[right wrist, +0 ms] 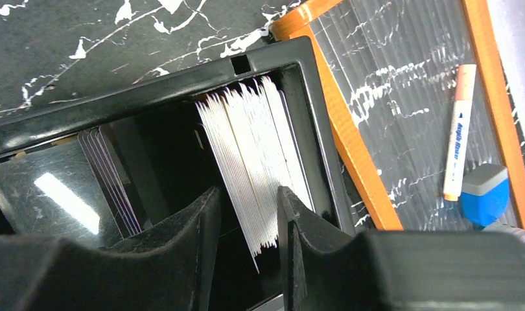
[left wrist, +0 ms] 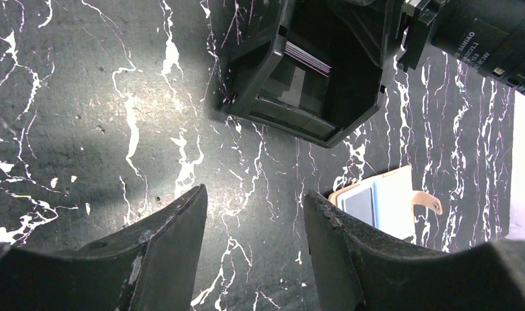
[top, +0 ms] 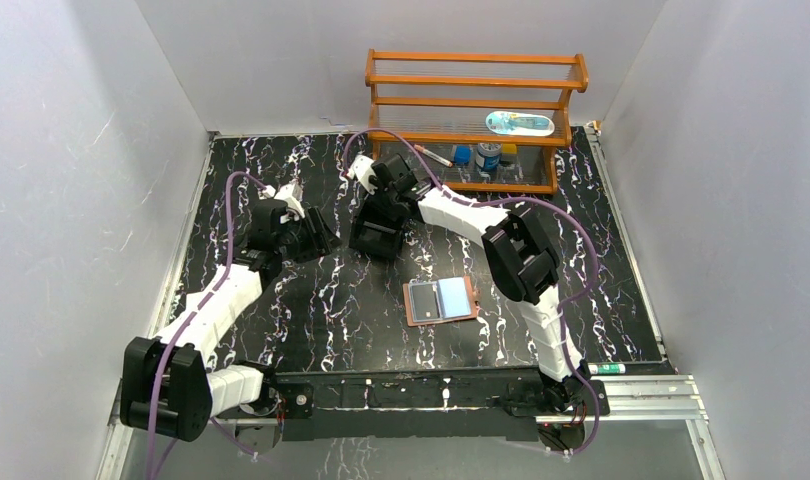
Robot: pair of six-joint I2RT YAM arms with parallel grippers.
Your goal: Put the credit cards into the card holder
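Note:
A brown card holder (top: pixel 441 301) lies spread open on the table, with a grey and a light blue side facing up; part of it shows in the left wrist view too (left wrist: pixel 383 204). Behind and left of it stands the black box (right wrist: pixel 163 85), which holds a thick row of white-edged cards (right wrist: pixel 247 162) and a smaller dark bunch (right wrist: pixel 109 181). My right gripper is over this box, open, the thick row of cards visible between its fingers. My left gripper is open and empty, left of the box over bare table.
An orange wooden rack (top: pixel 476 137) takes up the back, with a marker (right wrist: pixel 459 133) and a blue item (right wrist: pixel 485 194) lying close to the right gripper. Table space left of and in front of the box is free.

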